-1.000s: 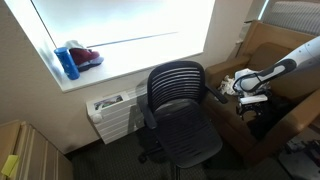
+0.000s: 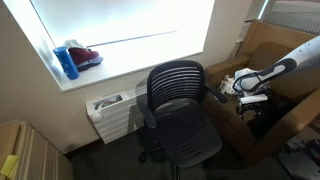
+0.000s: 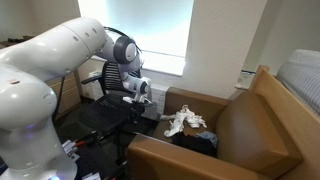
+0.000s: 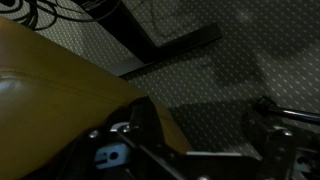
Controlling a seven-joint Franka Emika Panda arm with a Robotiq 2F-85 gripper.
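Observation:
My gripper appears open in the wrist view. Its dark fingers stand apart on either side of the lower frame, with only patterned carpet (image 4: 215, 115) showing between them. Beside the left finger runs the tan edge of the sofa (image 4: 70, 95). In exterior view 2 the white arm (image 3: 85, 45) reaches down by the left side of the brown sofa (image 3: 240, 120). A white crumpled cloth (image 3: 183, 122) lies on the seat, with a dark cloth (image 3: 197, 143) in front of it. The fingertips are too small to make out in the exterior views.
A black office chair (image 2: 182, 115) stands near the sofa. On the windowsill sit a blue bottle (image 2: 66, 62) and a red-and-white item (image 2: 84, 57). A white heater (image 2: 115, 115) is below. A dark metal leg (image 4: 175, 48) and cables (image 4: 35, 12) lie near the gripper.

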